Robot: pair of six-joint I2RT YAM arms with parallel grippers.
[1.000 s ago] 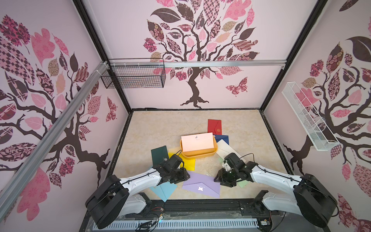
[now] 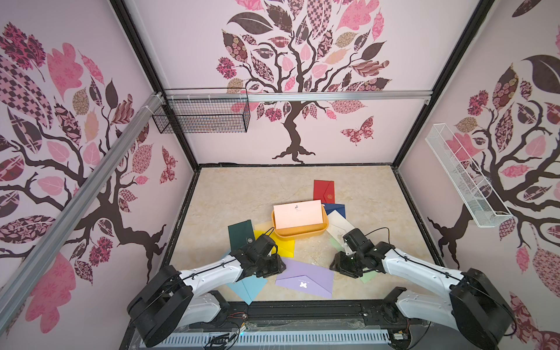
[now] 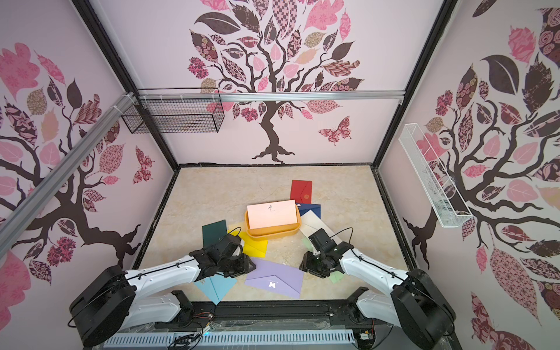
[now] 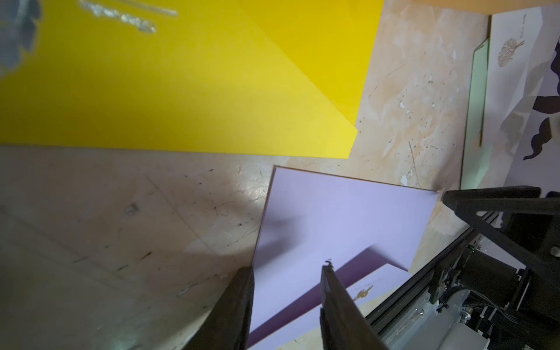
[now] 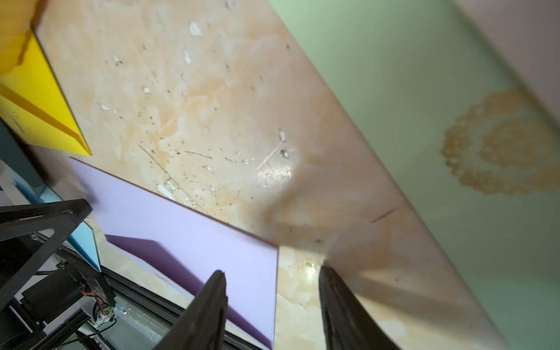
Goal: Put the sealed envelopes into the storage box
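Observation:
A lavender envelope [image 2: 315, 278], its flap facing the front and slightly raised, lies flat on the table between both arms. My left gripper, part open, hovers over its left edge with no envelope visibly pinched. By its right end is my right gripper, also part open, with the envelope's right edge showing between the fingers from above. Behind stands the orange storage box [image 2: 318, 228], holding a pale pink envelope [image 2: 297, 213] that leans upright. In the left wrist view a yellow envelope [image 4: 175, 105] lies beyond the lavender one.
Dark green [image 2: 240, 234] and light blue [image 2: 249, 287] envelopes lie at left, partly under my left arm. Red [image 2: 324, 190], navy [image 2: 335, 209] and white [image 2: 340, 224] ones lie right of the box; a mint envelope [image 5: 408, 145] is partly covered. The back left table is clear.
My right gripper has shifted a little to the right, baring more of the lavender envelope's right end. The left arm has barely moved.

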